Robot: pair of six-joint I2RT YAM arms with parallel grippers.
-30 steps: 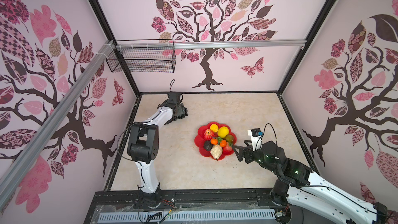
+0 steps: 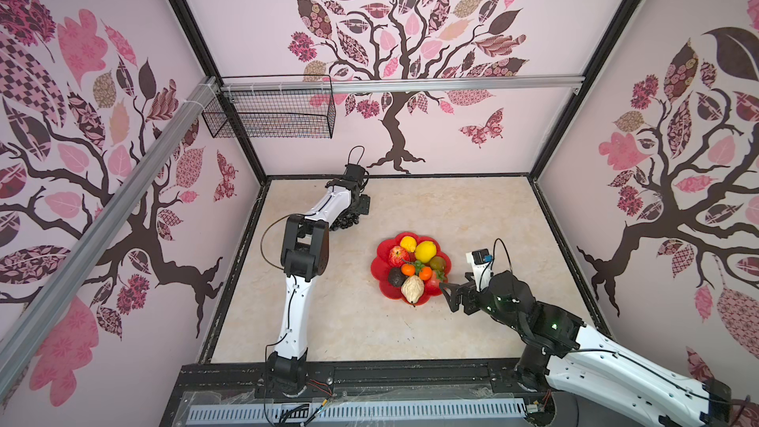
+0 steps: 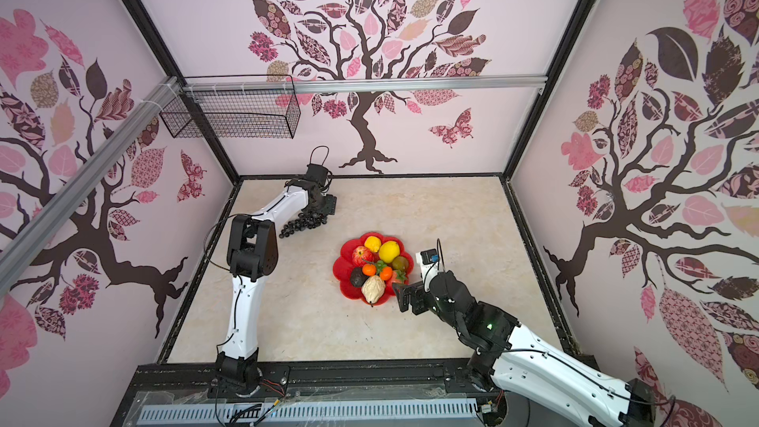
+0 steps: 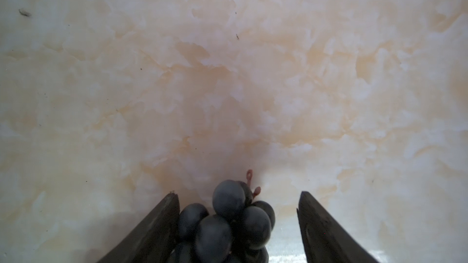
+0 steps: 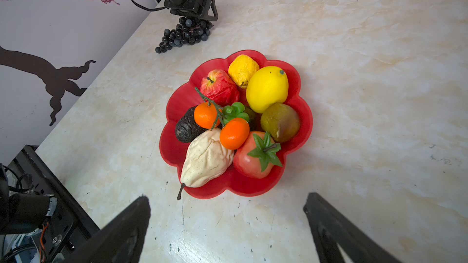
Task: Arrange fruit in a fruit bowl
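A bunch of dark grapes (image 5: 182, 35) lies on the table at the back left. My left gripper stands over one end of the bunch, fingers apart. In the left wrist view the grapes (image 4: 213, 238) are between the fingers, close to the left one, with a gap to the right finger (image 4: 324, 229). The red scalloped bowl (image 5: 169, 146) holds a pale pear (image 5: 207, 158), tomato (image 5: 253, 158), orange tangerines (image 5: 234, 134), avocado (image 5: 187, 126), apple (image 5: 220, 88) and yellow lemons (image 5: 267, 90). My right gripper is open and empty near the bowl's right side.
A black wire basket (image 3: 237, 110) hangs on the rail at the back left, above table height. The tabletop (image 2: 466, 209) is bare behind the bowl and to its right. Walls enclose the back and sides.
My left gripper has moved right and toward the back along the grapes. The right arm has shifted slightly left. The bowl's fruit stays put.
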